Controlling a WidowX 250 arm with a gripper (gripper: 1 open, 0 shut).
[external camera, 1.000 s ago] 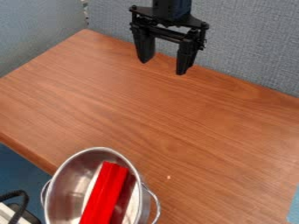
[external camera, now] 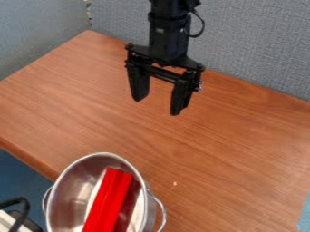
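Observation:
My black gripper (external camera: 159,96) hangs above the upper middle of the wooden table, its two fingers spread open with nothing between them. At the lower left a steel pot (external camera: 69,181) with two handles holds a long red object (external camera: 111,198) lying over something white. The gripper is well apart from the pot, farther back.
The wooden table (external camera: 230,154) is clear apart from the pot. Grey padded walls stand behind and to the left. A black cable and a white item sit off the table's edge at the lower left.
My gripper has come down and a little to the left from high at the back of the table, still open. The pot and red object are unmoved.

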